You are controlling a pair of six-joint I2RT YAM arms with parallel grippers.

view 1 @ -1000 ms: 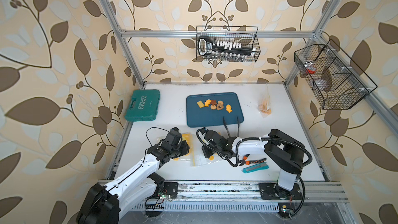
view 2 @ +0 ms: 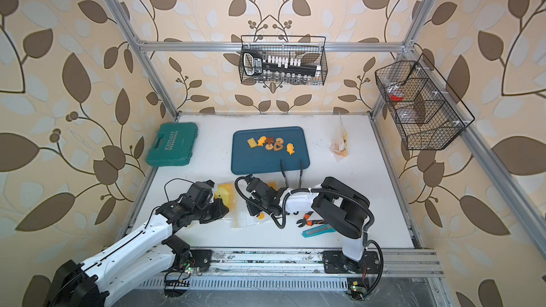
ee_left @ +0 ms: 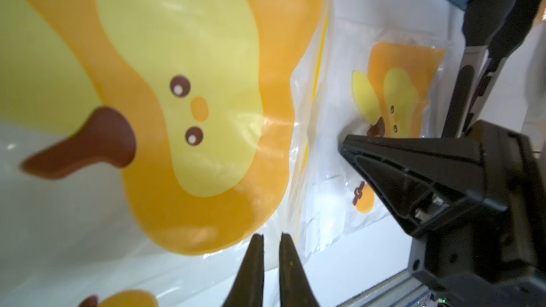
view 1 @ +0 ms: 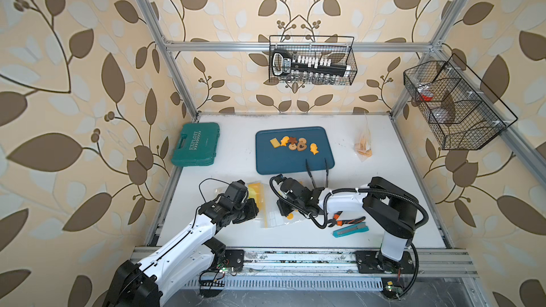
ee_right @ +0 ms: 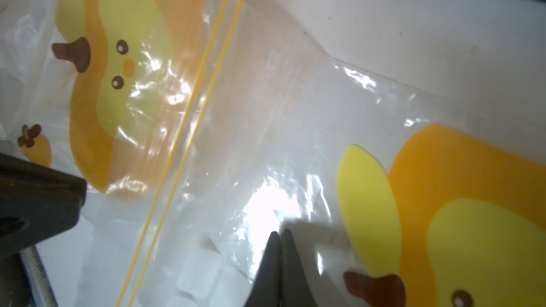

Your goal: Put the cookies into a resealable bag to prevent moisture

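Observation:
Several cookies (view 1: 301, 145) lie on the blue tray (view 1: 273, 165). In front of the tray, clear resealable plastic with printed yellow characters (ee_left: 219, 119) lies flat. A second printed section (ee_right: 489, 238) spreads right of the yellow zip lines (ee_right: 190, 130); whether these are two overlapping bags I cannot tell. My left gripper is just over the plastic's left part, with no plastic visibly pinched between its narrow fingertips. On the right section, my right gripper points down, shut, and nothing shows between its tips. Contact with the plastic is unclear.
Tongs (view 1: 318, 175) lie by the tray's front edge. Orange-handled pliers (view 1: 352, 221) and a teal cutter (view 1: 351, 229) are near the right arm. A green case (view 1: 196, 144) stands back left, a clear bag with contents (view 1: 363, 146) back right.
My left gripper has shifted slightly toward the table's front and left over the plastic. The right arm, the cookies and the tray look unmoved.

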